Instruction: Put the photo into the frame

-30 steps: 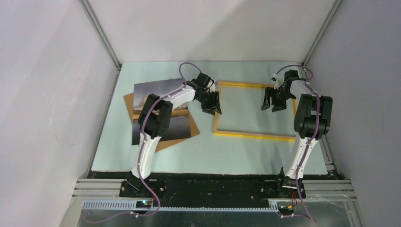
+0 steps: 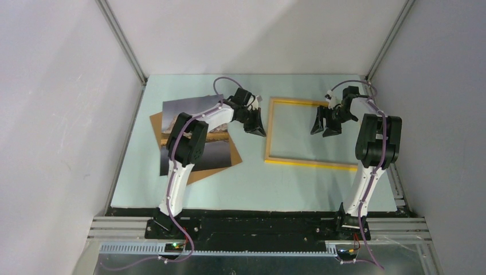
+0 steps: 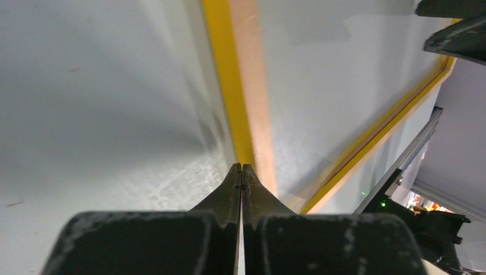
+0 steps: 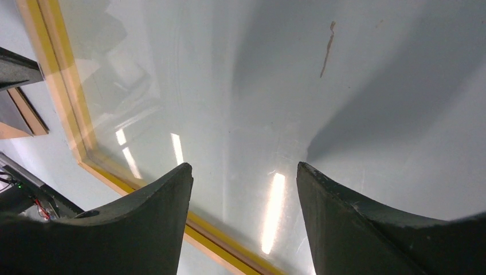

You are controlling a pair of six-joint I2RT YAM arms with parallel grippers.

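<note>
The wooden frame (image 2: pixel 267 129) with yellow edges lies on the right half of the table. Its clear sheet (image 4: pixel 172 109) shows by reflections inside the rails. In the left wrist view my left gripper is shut with nothing between its fingers, its tips just at the frame's left rail (image 3: pixel 243 103); the sheet is outside them. Over the frame's interior my right gripper stands open and empty. The photo (image 2: pixel 209 157), a landscape print, lies on the left side of the table, partly covered by the left arm.
Under the photo, turned at an angle, is a brown backing board (image 2: pixel 236 156). White walls enclose the table on its sides and back. The front middle of the table (image 2: pixel 252 192) is clear.
The left gripper has gone from open to shut at the left rail. Its fingers missed the wooden frame and came together empty beside it. The frame's left rail has shifted slightly right. My right gripper has moved a little left and stays open.
</note>
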